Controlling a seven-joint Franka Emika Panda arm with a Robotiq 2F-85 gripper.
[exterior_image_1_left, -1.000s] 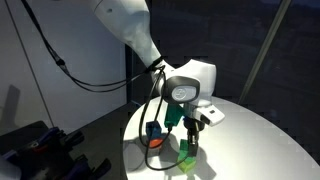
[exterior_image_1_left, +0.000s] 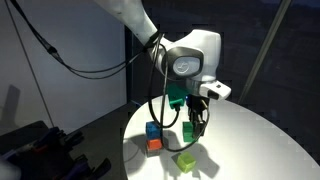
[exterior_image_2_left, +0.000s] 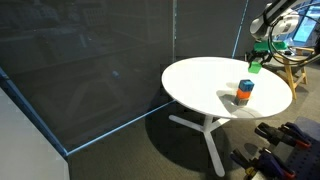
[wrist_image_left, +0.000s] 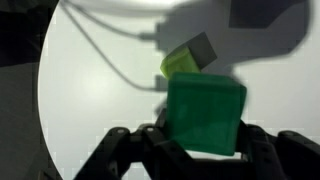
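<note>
My gripper (exterior_image_1_left: 197, 122) is shut on a dark green block (wrist_image_left: 205, 110), which fills the middle of the wrist view and also shows in exterior view 1. A yellow-green block (exterior_image_1_left: 186, 161) sits alone on the white table, visible past the held block in the wrist view (wrist_image_left: 181, 64). The held block is apart from it and above the table. To one side stands a stack: a blue block (exterior_image_1_left: 153, 131) on top of an orange-red block (exterior_image_1_left: 154, 146).
The white round table (exterior_image_2_left: 200, 88) has broad clear room away from the blocks. A cable loops down from the arm (exterior_image_1_left: 192, 60) near the stack. Dark equipment (exterior_image_1_left: 55, 150) stands off the table's edge.
The arm has risen and shifted, carrying the green block up and away from above the yellow-green block. The stack and the yellow-green block appear to stay put.
</note>
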